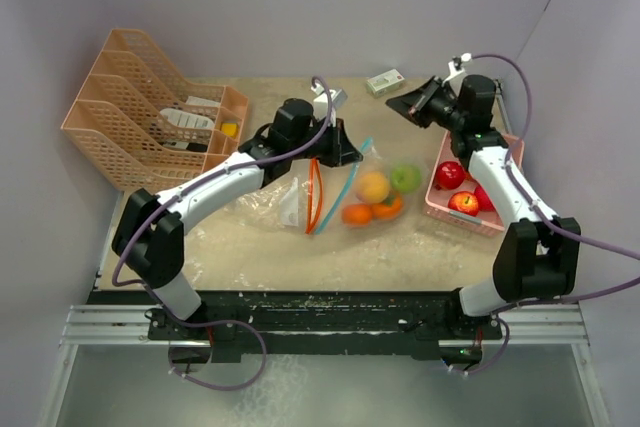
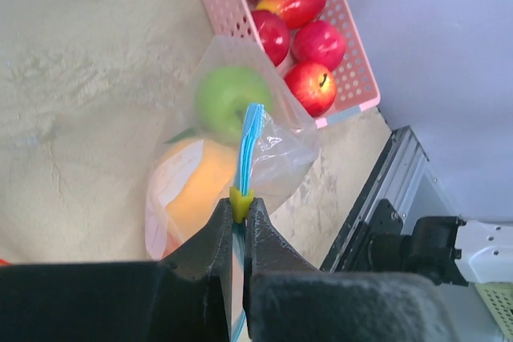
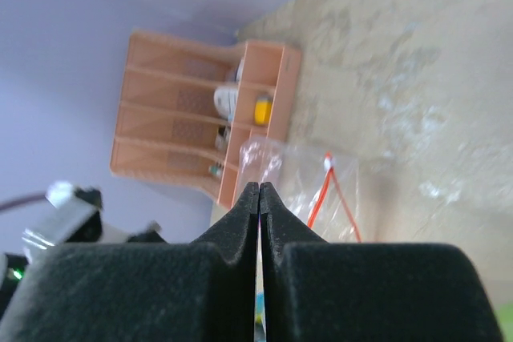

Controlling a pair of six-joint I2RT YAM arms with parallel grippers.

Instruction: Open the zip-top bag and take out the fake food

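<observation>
A clear zip top bag (image 2: 292,158) with a blue zip strip lies mid-table, holding a green fruit (image 1: 406,178), a yellow-orange one (image 1: 373,187) and orange ones (image 1: 356,214). My left gripper (image 1: 352,155) is shut at the strip's upper end. In the left wrist view, a yellow zip slider (image 2: 240,203) sits between its fingertips and the blue strip (image 2: 250,146) sticks out beyond. Up and to the right, clear of the bag, my right gripper (image 1: 394,104) is shut; in the right wrist view its tips (image 3: 258,186) meet with nothing between them.
A pink basket (image 1: 436,205) with red fruit stands at the right, under the right arm. Another clear bag with a red zip (image 1: 313,192) lies left of the blue one. A tan organizer (image 1: 140,137) fills the back left; a small white box (image 1: 385,82) sits at the back.
</observation>
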